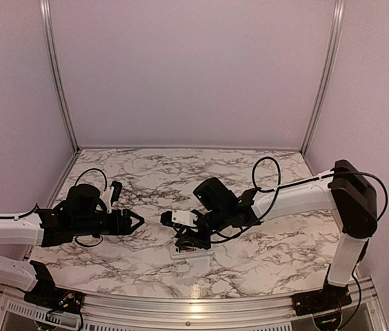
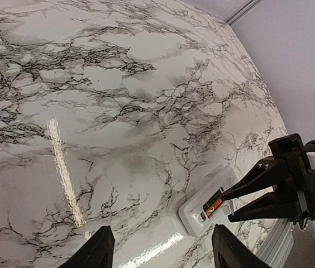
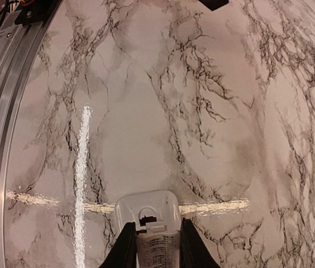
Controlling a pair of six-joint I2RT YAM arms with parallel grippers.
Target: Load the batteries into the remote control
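Note:
A white remote-control battery case (image 1: 189, 253) lies on the marble table below my right gripper. In the left wrist view its open compartment (image 2: 198, 218) shows an orange-and-black battery (image 2: 213, 205) inside. In the right wrist view the right fingers are shut on a small pale flat piece, apparently the battery (image 3: 157, 248) cover, at the case. My left gripper (image 1: 134, 222) hangs left of the case, part open, nothing visible between its fingers.
The marble table (image 1: 125, 269) is otherwise clear, with pale streaks of glare near the case. Walls enclose the back and sides, and a metal rail (image 1: 187, 305) runs along the front edge.

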